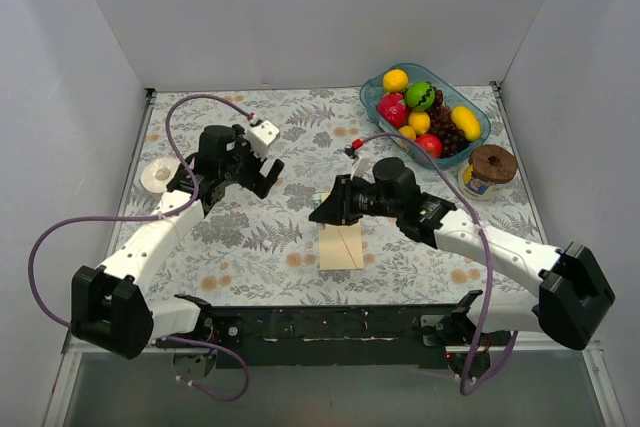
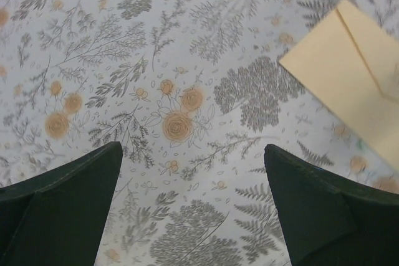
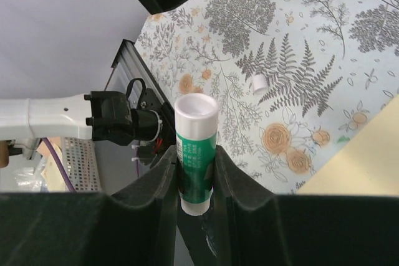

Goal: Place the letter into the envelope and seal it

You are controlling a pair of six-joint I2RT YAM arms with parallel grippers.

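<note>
A cream envelope [image 1: 341, 250] lies flat on the patterned table, its pointed flap lines facing up. No separate letter shows. Above its far-left part, my right gripper [image 1: 325, 212] is shut on a glue stick [image 3: 198, 147], white with a green label, held upright in the right wrist view. A small white cap [image 3: 259, 83] lies loose on the table there. My left gripper [image 1: 268, 177] hangs farther left and back, clear of the envelope. In the left wrist view its fingers [image 2: 59, 210] stand wide open over bare table, the envelope [image 2: 349, 66] at upper right.
A blue basket [image 1: 372, 97] of fruit stands at the back right, with a brown-lidded jar [image 1: 487, 169] near it. At the left, a white paper roll [image 1: 157, 174] is partly behind my left arm. The back middle of the table is clear.
</note>
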